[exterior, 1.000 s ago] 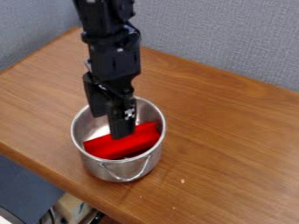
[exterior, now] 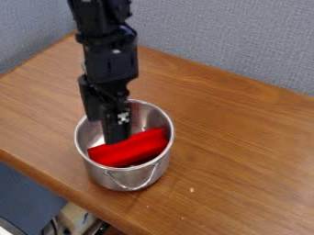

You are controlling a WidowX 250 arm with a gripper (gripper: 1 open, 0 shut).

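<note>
A metal pot (exterior: 123,176) with a wire handle stands on the wooden table near its front left edge. Inside it lies a long red object (exterior: 131,151), slanting up toward the right. My black gripper (exterior: 103,117) hangs from above over the back left of the pot, its fingers open and reaching down toward the red object. Whether a fingertip touches the object or the pot is hard to tell.
The table (exterior: 233,151) is bare to the right and behind the pot. A grey padded wall (exterior: 233,37) runs along the back. At the lower left, beyond the table's edge, are a dark blue surface and some cables.
My gripper has shifted slightly to the left over the pot. The pot and the red object look unmoved.
</note>
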